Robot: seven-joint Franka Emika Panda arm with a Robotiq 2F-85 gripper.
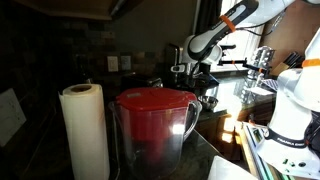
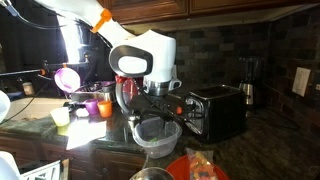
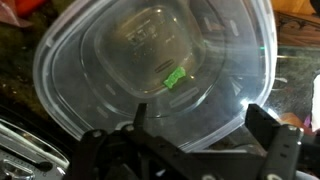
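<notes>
A clear plastic container (image 3: 215, 35) fills most of the wrist view, and a small green piece (image 3: 175, 77) lies on its bottom. Over it is my gripper, its fingers spread wide with nothing between them. In exterior view 2 the same container (image 2: 158, 138) stands on the counter in front of the toaster, below the arm's end. The fingertips are too dark and small in that view to show their exact height above the rim.
A black toaster (image 2: 218, 112) stands close beside the container. A red bowl (image 2: 180, 168) lies in front of it. Cups, including an orange one (image 2: 105, 108), stand by the sink side. A red-lidded pitcher (image 1: 155, 125) and a paper towel roll (image 1: 86, 130) occupy the near counter.
</notes>
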